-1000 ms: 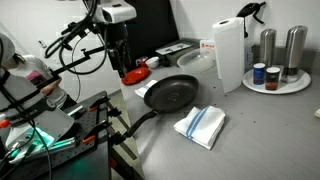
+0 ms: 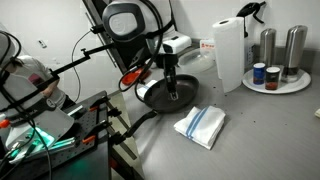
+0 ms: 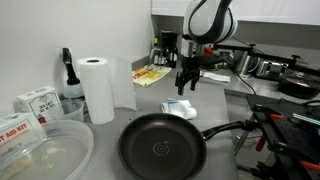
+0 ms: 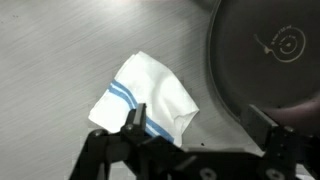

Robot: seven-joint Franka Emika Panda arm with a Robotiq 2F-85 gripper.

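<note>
A white cloth with blue stripes [image 2: 201, 126] lies folded flat on the grey counter, just beside the black frying pan [image 2: 183, 98]. My gripper [image 2: 171, 88] hangs over the pan area in exterior view 1, with its fingers pointing down. Exterior view 2 shows the gripper [image 3: 182, 82] high above the cloth [image 3: 180, 107], behind the pan [image 3: 150, 150]. From the wrist, the cloth [image 4: 155, 85] appears ahead of the fingers and the pan [image 4: 290, 75] to the right. The fingers stand wide apart, holding nothing.
A paper towel roll [image 2: 230, 55] stands behind the pan. A white plate [image 2: 275, 88] carries spice jars and grinders. An empty clear bowl [image 3: 45, 150] and small boxes [image 3: 38, 103] occupy one side. Counter space right of the cloth is clear.
My arm has swung right from the left side and now reaches over the pan in exterior view 1. The cloth and pan have stayed where they were.
</note>
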